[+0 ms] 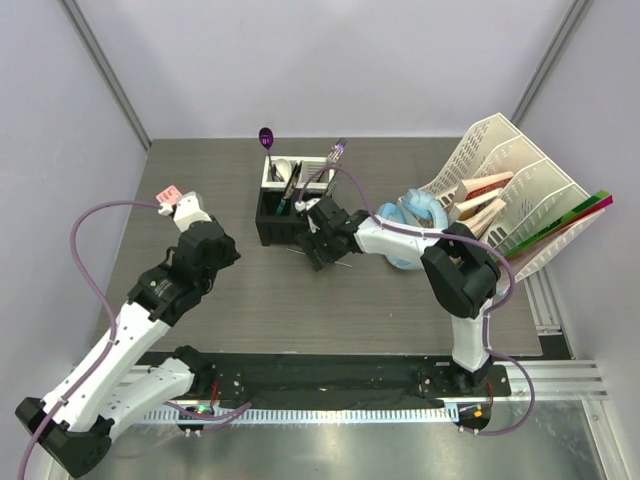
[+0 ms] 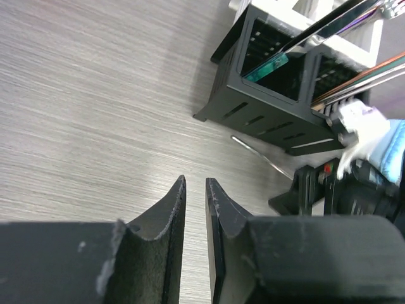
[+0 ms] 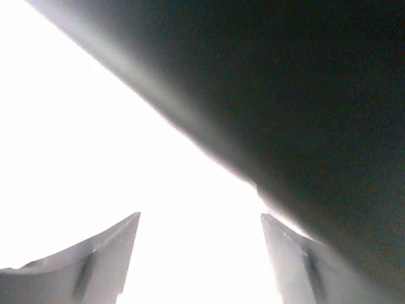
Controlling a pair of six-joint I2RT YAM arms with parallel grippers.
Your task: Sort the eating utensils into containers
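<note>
The black utensil caddy (image 1: 276,227) with a white rack (image 1: 265,176) holds several utensils, including a purple ladle (image 1: 266,139). A thin metal utensil (image 2: 258,153) lies on the table in front of it. My left gripper (image 1: 225,252) is left of the caddy; in its wrist view the fingers (image 2: 149,247) are slightly apart with only table showing between them. My right gripper (image 1: 310,250) is low at the caddy's front right, over the utensil. Its fingers (image 3: 104,259) are apart, and its view is washed out beside a dark surface.
A cream dish rack (image 1: 480,150) with boards stands at the right, with blue objects (image 1: 422,205) beside it. A pink block (image 1: 168,193) sits at the left, partly hidden by my left arm. The front middle of the table is clear.
</note>
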